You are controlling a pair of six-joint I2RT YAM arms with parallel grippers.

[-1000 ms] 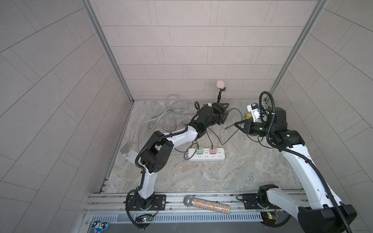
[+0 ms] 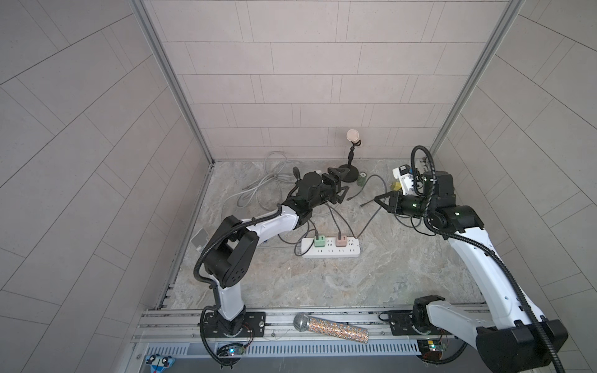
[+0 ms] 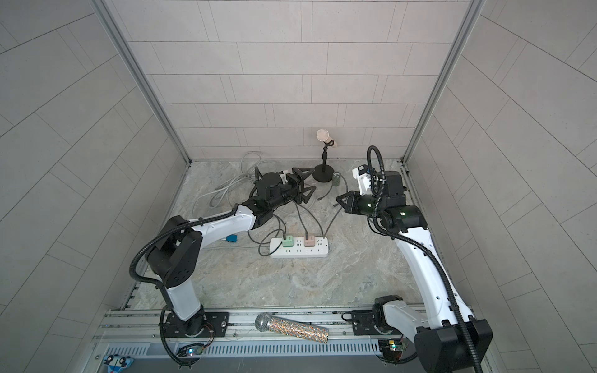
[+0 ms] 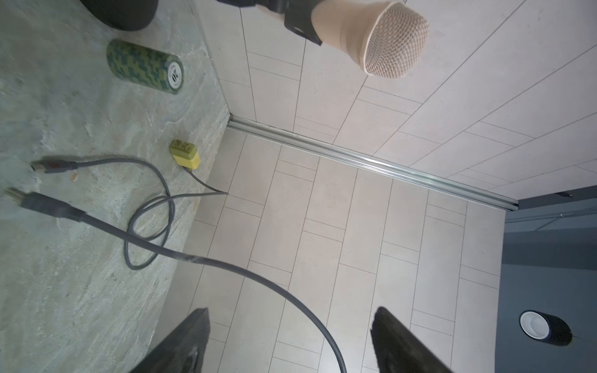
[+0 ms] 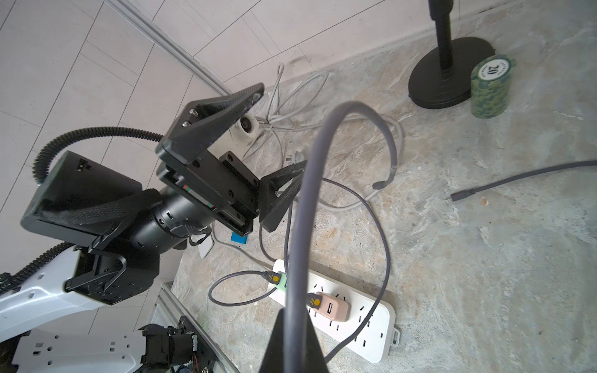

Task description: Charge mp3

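Note:
My left gripper (image 2: pixel 340 185) stands open over the middle back of the table, its two fingers spread in the left wrist view with a dark cable (image 4: pixel 236 268) running beyond them. My right gripper (image 2: pixel 380 200), at the right, is shut on a grey cable (image 5: pixel 301 248) that arches up close in the right wrist view. A loose cable plug (image 5: pixel 463 194) lies on the stone table. The white power strip (image 2: pixel 329 252) holds a green charger (image 2: pixel 319 241) and a pink charger (image 2: pixel 341 241). I cannot tell which object is the mp3; a yellow block (image 4: pixel 186 155) lies with a cable at the right.
A black microphone stand (image 5: pixel 438 84) and a stack of green chips (image 5: pixel 490 93) are at the back. Pale cables (image 2: pixel 255 186) lie back left. A glittery microphone (image 2: pixel 329 326) lies on the front rail. The front middle of the table is clear.
My left arm has drawn back to the left, uncovering the stand's base and the chips. The right arm is nearly unmoved.

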